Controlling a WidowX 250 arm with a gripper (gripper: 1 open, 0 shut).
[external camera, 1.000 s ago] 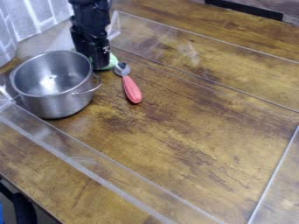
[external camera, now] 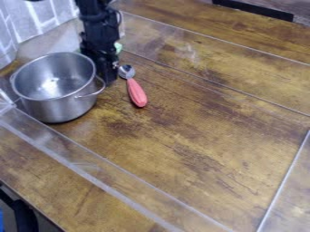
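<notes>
A dark robot arm with its gripper [external camera: 104, 69] reaches down at the upper left, just behind the rim of a steel pot [external camera: 56, 104]. A small green object [external camera: 118, 48] shows partly behind the arm. A spoon-like utensil with a red handle [external camera: 137, 91] lies right of the pot. The gripper's fingertips are dark and small; whether they are open or shut, or hold anything, I cannot tell.
The wooden table [external camera: 218, 136] is clear across the middle and right. Clear plastic panels run along its edges, and a pale wall or sheet stands behind the pot at the upper left.
The gripper has moved slightly down and toward the front, beside the pot's rim. The pot and red-handled utensil have not visibly moved.
</notes>
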